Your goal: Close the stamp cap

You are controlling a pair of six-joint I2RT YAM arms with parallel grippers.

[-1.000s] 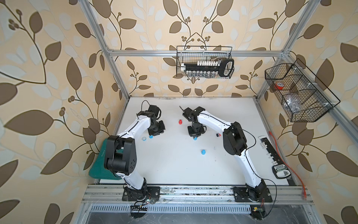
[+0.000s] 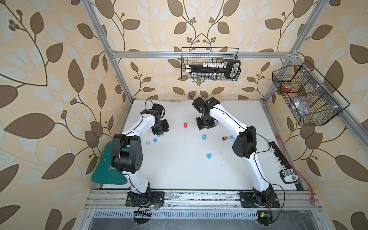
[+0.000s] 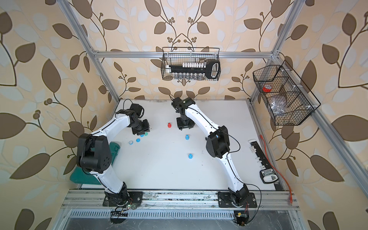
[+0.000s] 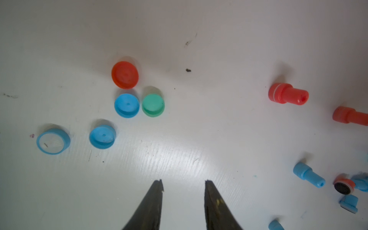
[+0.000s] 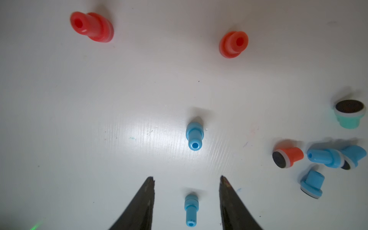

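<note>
In the right wrist view, a blue stamp [image 5: 194, 136] stands upright on its wider blue base. A second blue stamp [image 5: 191, 210] stands lower down, seen between the fingers. Two red stamps, one at upper left [image 5: 92, 26] and one at upper middle [image 5: 233, 44], are upright too. My right gripper is above the table, open and empty. Loose caps lie in the left wrist view: red [image 4: 125, 75], green [image 4: 153, 105], blue [image 4: 126, 105], another blue [image 4: 102, 136] and a pale-centred blue ring [image 4: 53, 141]. Over bare table, my left gripper is open, holding nothing.
To the right, several stamps lie with dark faces showing, among them an orange-red one [image 5: 288, 157], a green one [image 5: 349, 113] and a blue one [image 5: 312, 184]. A black tool [image 2: 283, 161] lies at the right edge. The table's front middle is clear.
The blue stamp under my right gripper shifted back and right and now stands released. My right gripper has drawn away towards the back. The left gripper moved slightly left and back, uncovering caps.
</note>
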